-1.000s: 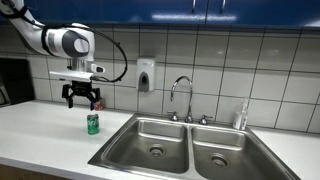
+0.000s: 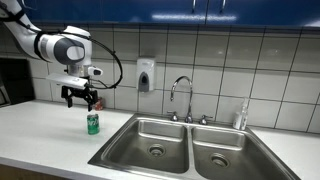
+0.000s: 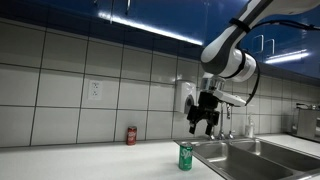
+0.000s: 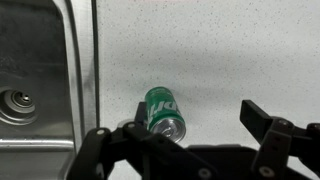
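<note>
A green can (image 2: 93,124) stands upright on the white counter (image 2: 50,130), left of the sink. In the second exterior view the same can (image 3: 185,157) is near the counter's front, with the gripper (image 3: 202,128) above it and somewhat to its right. My gripper (image 2: 80,101) hangs over the counter with its fingers apart and nothing between them. From the wrist, the can (image 4: 163,110) shows close to the left finger (image 4: 125,140), while the right finger (image 4: 258,120) sits well away over bare counter.
A double steel sink (image 2: 190,150) with a tall faucet (image 2: 182,92) fills the middle. A red can (image 3: 131,135) stands farther back by the tiled wall. Beside the faucet is a soap bottle (image 2: 241,116); a dispenser (image 2: 146,75) hangs on the wall. The left counter is largely clear.
The arm has shifted slightly, its upper part lower and a bit to the left in exterior view 1. The green can has stayed in place, and the gripper remains open.
</note>
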